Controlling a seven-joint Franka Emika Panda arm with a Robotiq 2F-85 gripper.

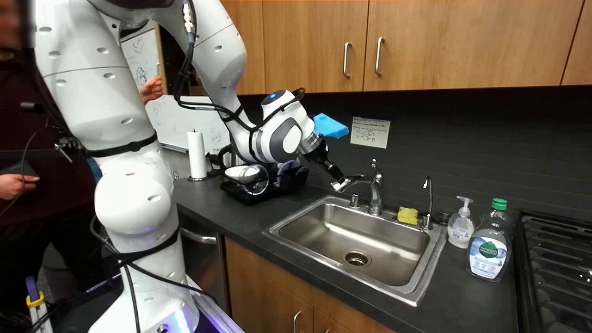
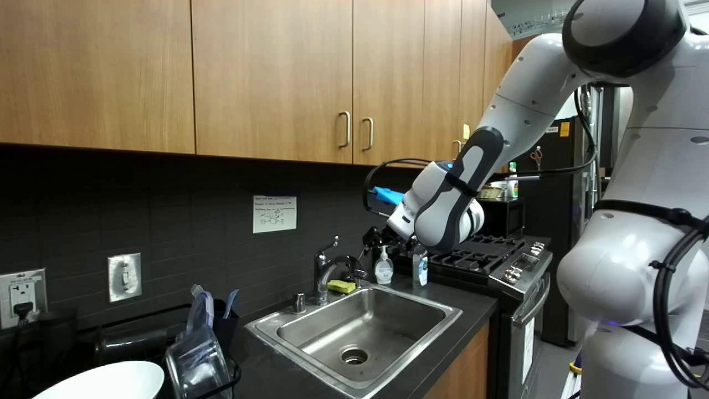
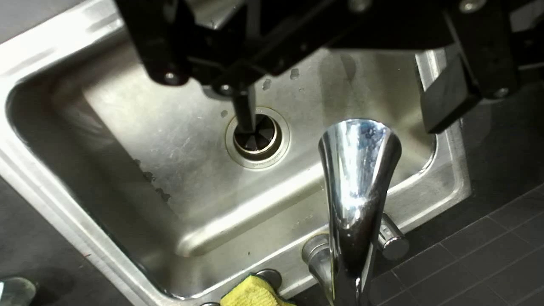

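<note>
In the wrist view my gripper is open, with its black fingers spread wide on either side of the chrome faucet (image 3: 357,188). The spout's end appears just beyond the gap between the fingertips; whether a finger touches it I cannot tell. From the left in exterior view 1, the gripper (image 1: 335,175) reaches down at the tip of the faucet spout (image 1: 355,180). Below is the empty steel sink (image 1: 355,238) with its round drain (image 3: 258,137). In exterior view 2 the arm hides most of the gripper.
A yellow sponge (image 1: 408,215) sits behind the sink, near a small tap (image 1: 428,197). Further right stand a soap dispenser (image 1: 460,225), a dish soap bottle (image 1: 489,249) and the stove (image 1: 555,266). A dish rack (image 1: 263,186) occupies the left counter. A person (image 1: 50,183) stands behind the arm.
</note>
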